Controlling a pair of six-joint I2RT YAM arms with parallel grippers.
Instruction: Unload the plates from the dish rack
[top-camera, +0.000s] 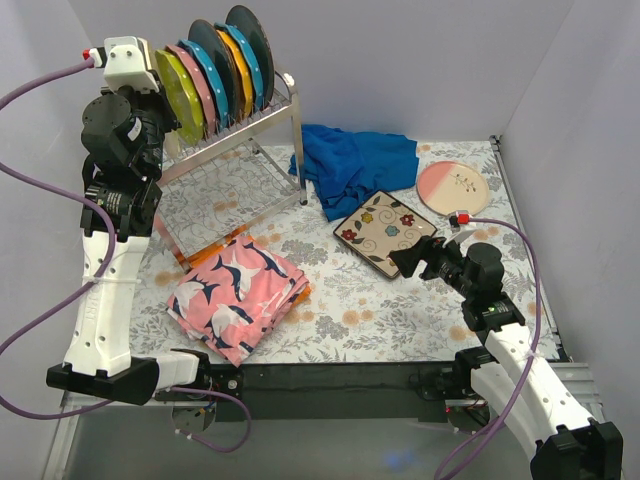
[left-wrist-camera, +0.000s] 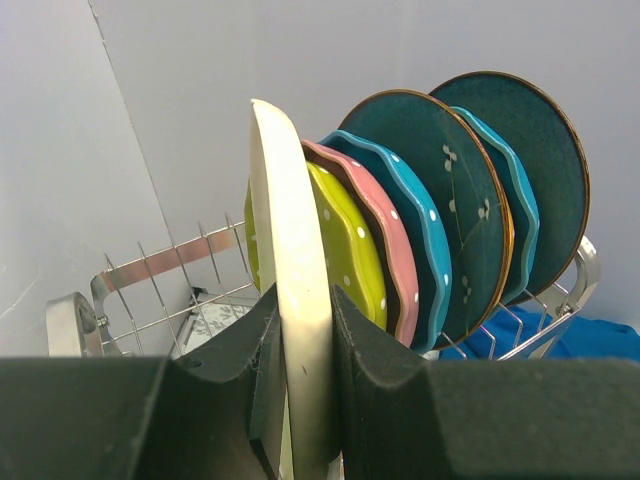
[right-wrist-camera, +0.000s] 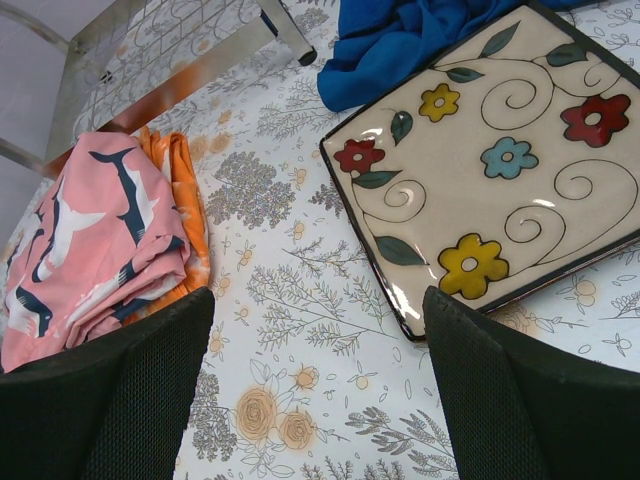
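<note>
In the left wrist view, my left gripper is shut on a cream plate (left-wrist-camera: 290, 240), which stands edge-on between its fingers at the near end of the dish rack (left-wrist-camera: 165, 262). Beside it a row of plates stands upright in the rack: green (left-wrist-camera: 348, 240), pink (left-wrist-camera: 395, 240), blue (left-wrist-camera: 425, 235), then several dark, blue and yellow-edged ones. From above, the left arm hides the cream plate. My right gripper is part open over the table, nothing between its fingers, close to the front right edge of a flowered square plate (right-wrist-camera: 490, 170) lying flat.
A pink and white round plate (top-camera: 453, 188) lies at the back right. Blue cloth (top-camera: 355, 165) is heaped beside the rack's right leg. A folded pink cloth (top-camera: 238, 295) lies before the rack. The table's front middle is clear.
</note>
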